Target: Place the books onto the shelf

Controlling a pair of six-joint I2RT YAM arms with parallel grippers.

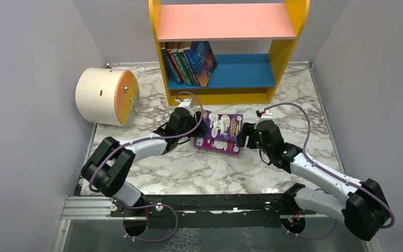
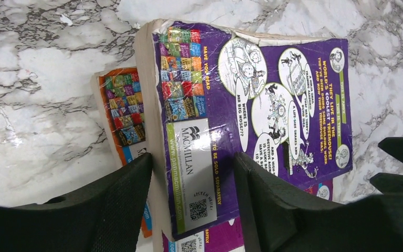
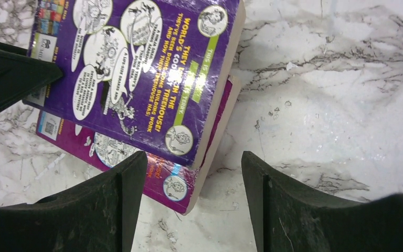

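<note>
A purple book (image 2: 252, 94) lies on a magenta book (image 3: 170, 188) at the table's centre, with an orange-edged book (image 2: 122, 110) showing underneath at the left. My left gripper is part open over the top book's left end, one finger by its spine and one on the cover; whether it grips is unclear. My right gripper stands open at the stack's right edge, its fingers either side of the books' right corners, apparently not closed on them.
A yellow shelf unit (image 1: 275, 63) with leaning books (image 1: 186, 65) stands at the back. A white cylinder with an orange face (image 1: 97, 97) is at the back left. The table (image 1: 231, 173) is clear in front and on the right.
</note>
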